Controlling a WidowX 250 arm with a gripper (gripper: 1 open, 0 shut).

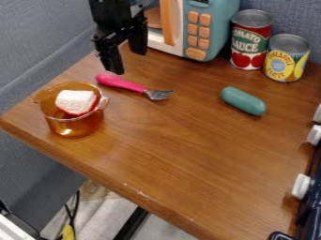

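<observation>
My gripper (pixel 127 54), black, hangs at the top left over the table's far edge, its fingers apart with nothing visible between them. Below it lies a pink-handled fork (pixel 123 84), tines to the right. An amber transparent pot (pixel 73 123) at the left holds a white piece with a red edge (pixel 75 100), perhaps cake. A teal cylindrical object (pixel 243 101) lies to the right.
A toy microwave (pixel 207 28), a tomato sauce can (pixel 250 42) and a yellow can (pixel 286 61) stand along the back. A dark appliance with white knobs (pixel 306 202) edges the right. The wooden table (pixel 189 169) is clear at centre front.
</observation>
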